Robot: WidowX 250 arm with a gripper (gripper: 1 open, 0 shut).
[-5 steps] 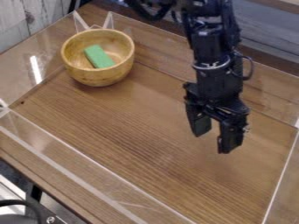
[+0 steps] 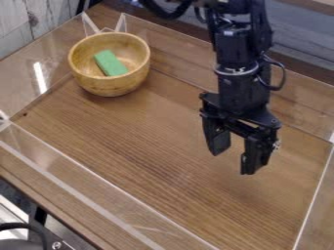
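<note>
A black robot arm reaches down from the top of the camera view to the right of centre. Its gripper (image 2: 239, 139) hangs low over the wooden table (image 2: 144, 186), open, with nothing seen between its fingers. A light wooden bowl (image 2: 128, 80) at the upper left holds a green block (image 2: 108, 62), which rests toward the bowl's left side.
The middle and front of the table are bare wood. Pale raised edges (image 2: 53, 172) border it. A dark rounded object (image 2: 20, 236), partly out of frame, sits at the bottom left corner.
The gripper has shifted slightly to the left and turned a little over the last second. The bowl and green block have not moved.
</note>
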